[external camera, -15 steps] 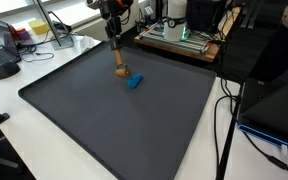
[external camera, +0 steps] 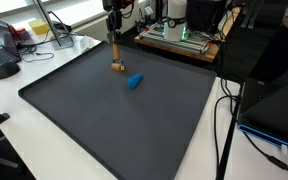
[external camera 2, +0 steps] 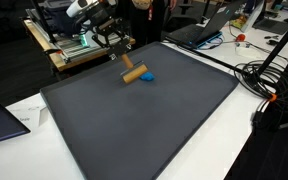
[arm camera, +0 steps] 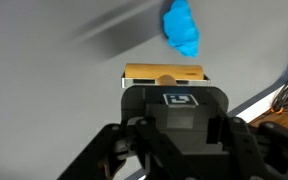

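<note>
A wooden mallet-like tool, with a light head (external camera 2: pixel 135 74) and a thin handle (external camera 2: pixel 127 60), stands with its head down at or close above the dark board; contact cannot be told. My gripper is shut on the upper part of the handle, and its dark body hides most of the handle in the wrist view. There the wooden head (arm camera: pixel 142 71) shows just beyond the gripper. Beside the head lies a crumpled blue object (arm camera: pixel 181 28), apart from it; the same blue piece (external camera: pixel 135 81) is to its right in exterior view 1.
The dark grey board (external camera: pixel 114 120) is mostly bare toward the front. Cables (external camera: pixel 224 100) run along its right side in exterior view 1. A laptop (external camera: pixel 2 58) sits to the far left, and a cluttered wooden shelf (external camera: pixel 184 45) stands behind.
In exterior view 1 the tool has shifted slightly back and left, widening the gap from its head to the blue object. The blue object has stayed in place.
</note>
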